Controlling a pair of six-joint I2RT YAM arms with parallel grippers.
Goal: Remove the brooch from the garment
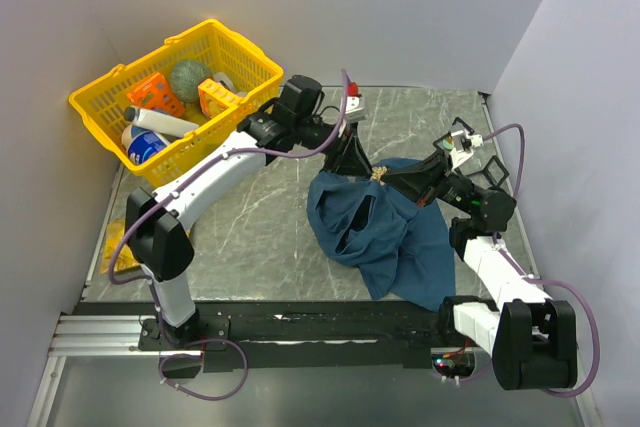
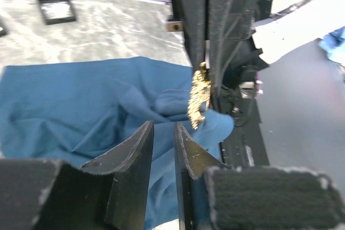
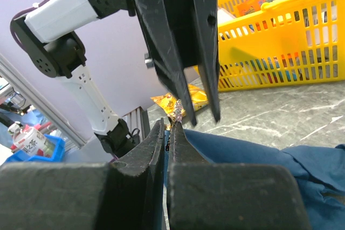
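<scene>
The gold brooch (image 2: 198, 98) is at the fingertips of my right gripper (image 1: 386, 177), which is shut with the brooch's upper end between its tips. Blue cloth of the garment (image 1: 395, 232) rises right up to the brooch; whether the pin still passes through it cannot be told. In the right wrist view the brooch (image 3: 177, 112) shows small, just beyond the right fingertips. My left gripper is partly open, a narrow gap between its fingers and nothing in it. Its tips are close to the brooch from the left, apart from it in the left wrist view.
A yellow basket (image 1: 230, 37) full of goods stands at the back left. A yellow packet (image 3: 188, 98) lies beneath the left arm. Black frames (image 1: 490, 169) lie at the right edge. Grey tabletop (image 1: 250, 247) is bare left of the garment.
</scene>
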